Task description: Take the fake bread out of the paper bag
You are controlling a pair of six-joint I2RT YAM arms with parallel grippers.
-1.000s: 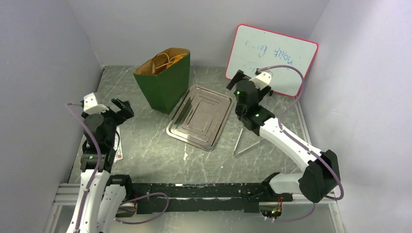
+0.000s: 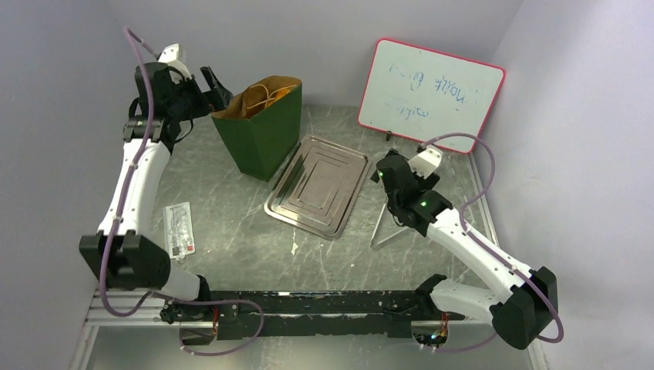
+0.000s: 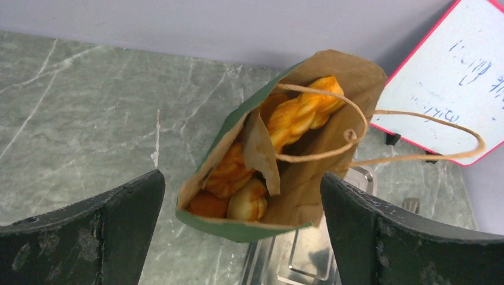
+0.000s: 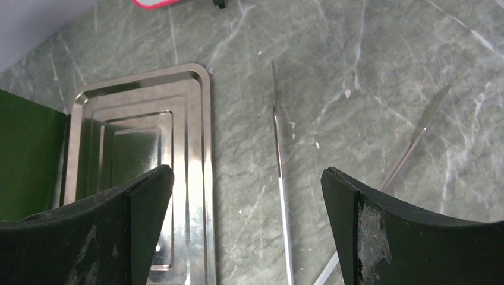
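The green paper bag (image 2: 266, 139) stands upright at the back, its brown mouth open. Inside it, the left wrist view shows several golden pieces of fake bread, among them a braided loaf (image 3: 300, 119) and a rounder piece (image 3: 248, 200); a brown flap covers part of them. My left gripper is open beside the bag's left rim, with nothing held and the bag beyond its fingers. To the right of the metal tray, my right gripper has its fingers apart above the table, nothing between them.
The empty metal tray (image 2: 320, 187) lies right of the bag. A rope handle (image 3: 428, 122) sticks out over the bag's mouth. Tongs (image 4: 285, 219) lie under my right gripper. A whiteboard (image 2: 432, 92) leans at the back right. A flat white packet (image 2: 179, 230) lies at left.
My left arm has swung toward the back and up to the bag's rim. The right arm has shifted about and now sits a little nearer the front. Bag and tray have not moved.
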